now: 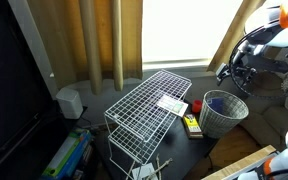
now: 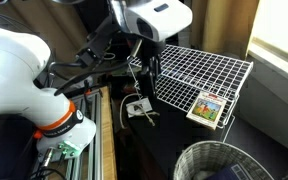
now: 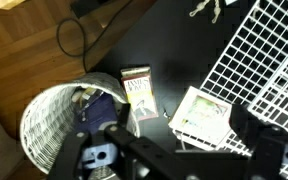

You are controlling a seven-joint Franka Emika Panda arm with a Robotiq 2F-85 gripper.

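My gripper is open, its two dark fingers wide apart in the wrist view with nothing held between them. In exterior view 1 it hangs high near the white basket [image 1: 206, 125]. Inside that basket lies something dark blue [image 3: 101, 113]. A small yellow and red box [image 3: 139, 92] lies on the dark tabletop beside the basket. A picture card or booklet [image 2: 207, 109] rests on the white wire rack [image 1: 134, 125]. Behind the box is a red object [image 1: 197, 106], too small to make out.
The dark table [image 2: 174, 150] has bare room between rack and basket. A white item [image 2: 138, 107] and thin tools lie near the rack's end. Cables cross the surface. A white box [image 1: 70, 103] stands left, and curtains [image 1: 79, 40] hang behind.
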